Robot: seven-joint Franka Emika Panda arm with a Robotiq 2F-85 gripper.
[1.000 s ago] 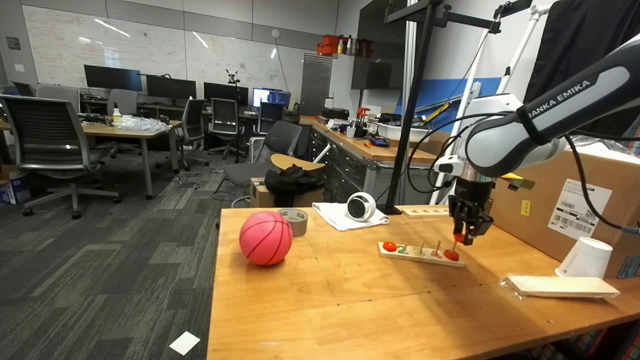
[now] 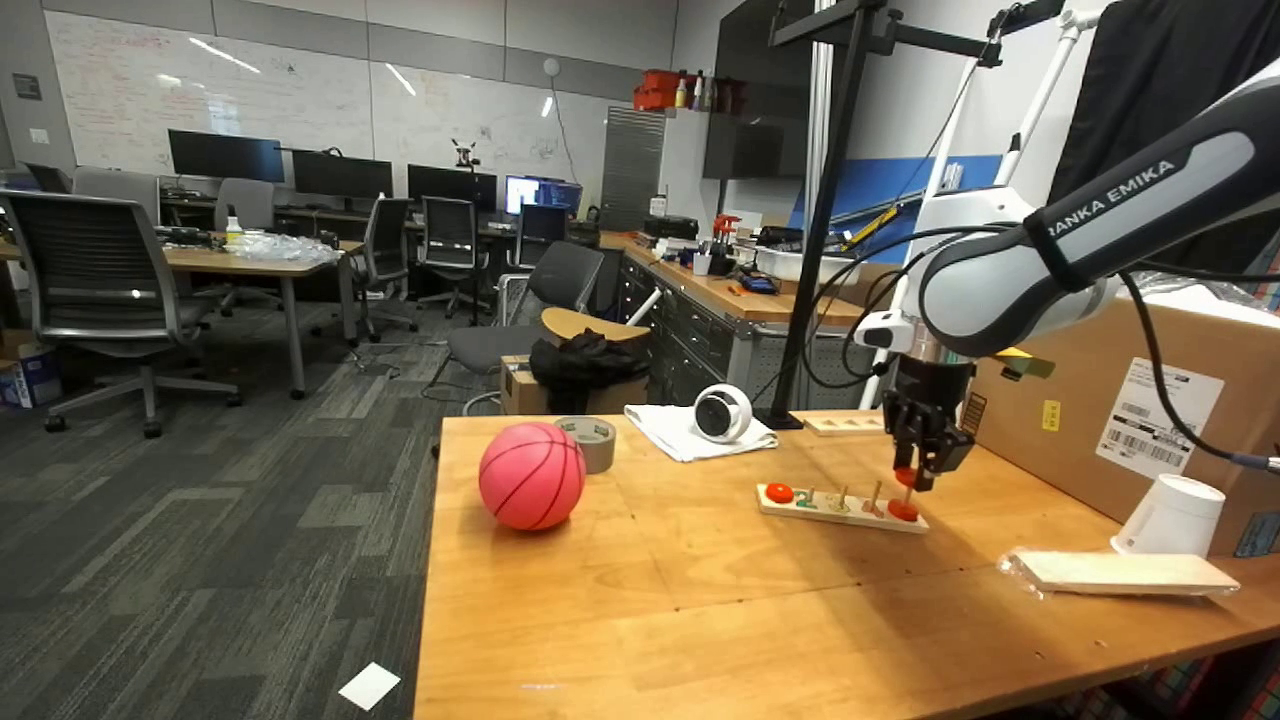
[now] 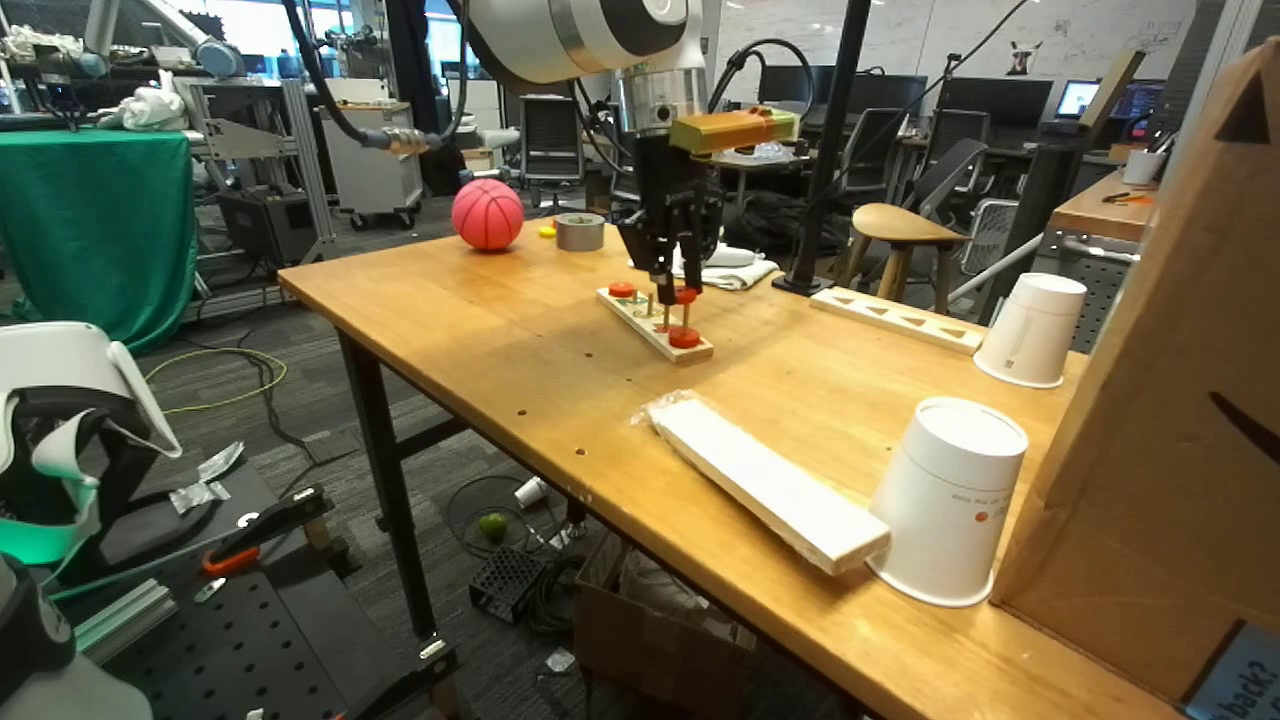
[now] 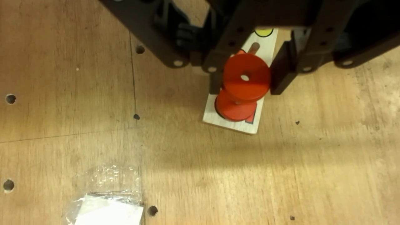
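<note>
My gripper is shut on a red disc (image 4: 246,88) with a hole in its middle, gripped at its sides. Below it is a pale wooden peg board (image 4: 234,125), one red disc (image 4: 235,108) lying at its near end. In exterior view 2 the held disc (image 3: 685,295) hangs above that end's lower disc (image 3: 684,338), around the height of the peg's top. Whether the peg has entered the hole I cannot tell. Another red disc (image 2: 779,493) sits at the board's opposite end, with several bare pegs (image 2: 842,499) between.
A pink ball (image 2: 531,476) and a tape roll (image 2: 590,443) stand toward the far left. A wrapped wooden board (image 3: 768,480) and white cups (image 3: 954,498) lie nearer the cardboard box (image 3: 1152,420). The table's front middle is clear.
In exterior view 1 my gripper has shifted slightly left, carrying the red disc closer over the board's end peg. The board and its other discs have stayed in place.
</note>
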